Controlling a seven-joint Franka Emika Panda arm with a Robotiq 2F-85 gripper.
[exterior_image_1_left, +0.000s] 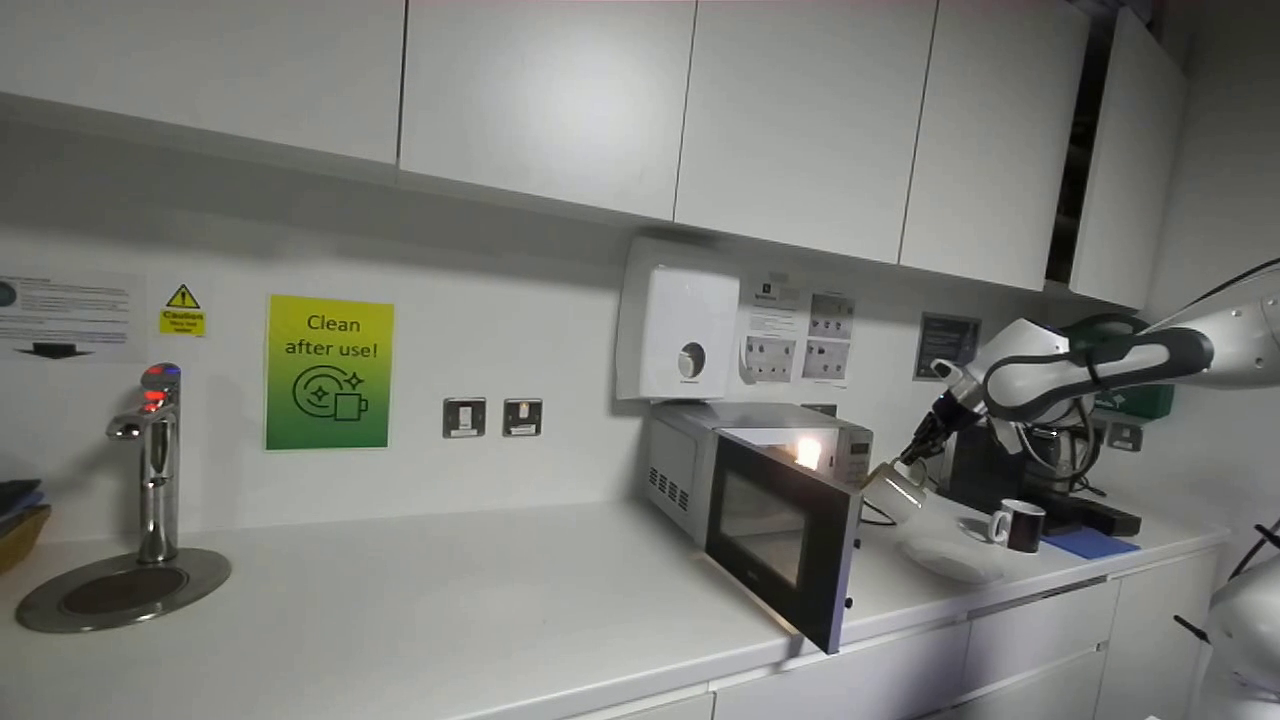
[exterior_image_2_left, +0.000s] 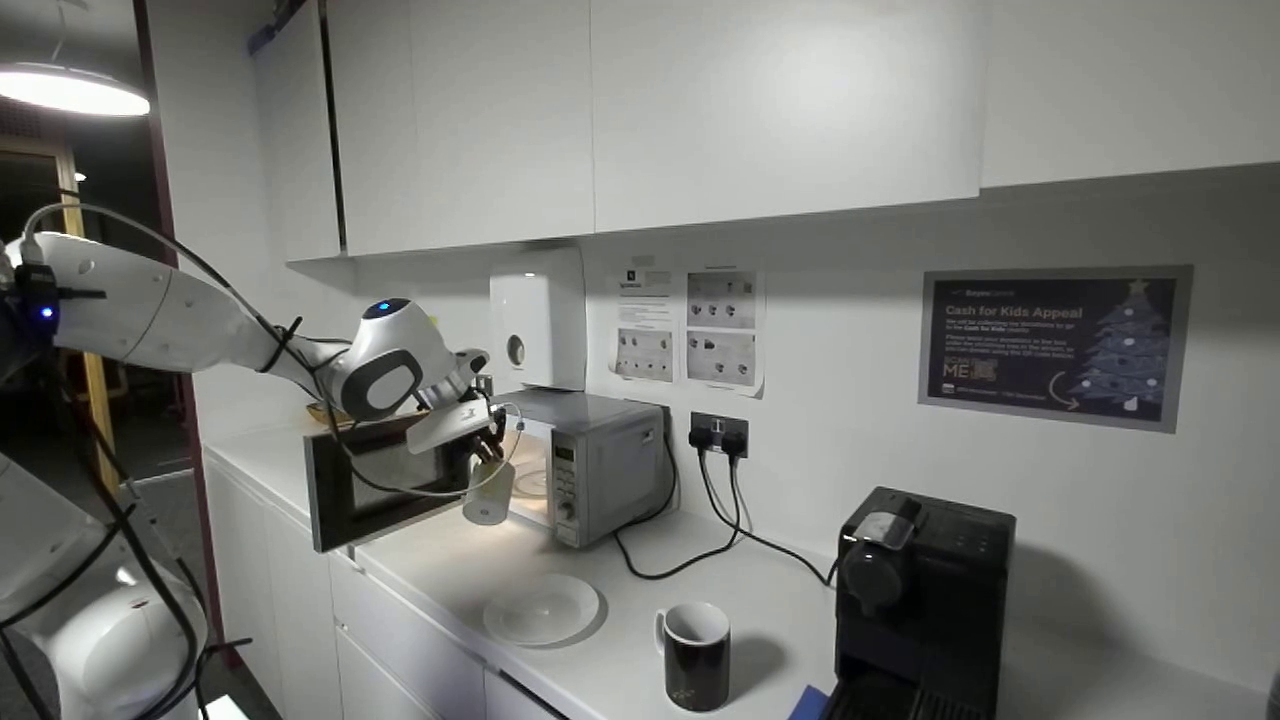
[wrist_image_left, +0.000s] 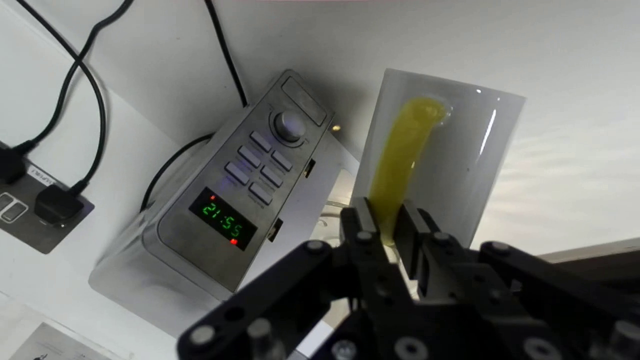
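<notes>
My gripper is shut on the yellow handle (wrist_image_left: 403, 150) of a pale mug (wrist_image_left: 465, 159). In exterior view 2 this mug (exterior_image_2_left: 488, 497) hangs tilted above the counter, just in front of the open side of the microwave (exterior_image_2_left: 609, 462). Exterior view 1 has the gripper (exterior_image_1_left: 918, 454) to the right of the microwave's open door (exterior_image_1_left: 780, 528), with the mug (exterior_image_1_left: 895, 493) beneath the fingers. Light shines inside the microwave. The inside of the mug is hidden in the wrist view.
A white plate (exterior_image_2_left: 516, 618) lies on the counter below and to the mug's right. Farther right stand a black-and-white mug (exterior_image_2_left: 697, 666) and a black coffee machine (exterior_image_2_left: 930, 588). Power cables (exterior_image_2_left: 672, 576) run behind. The counter left of the microwave (exterior_image_1_left: 480, 600) is clear.
</notes>
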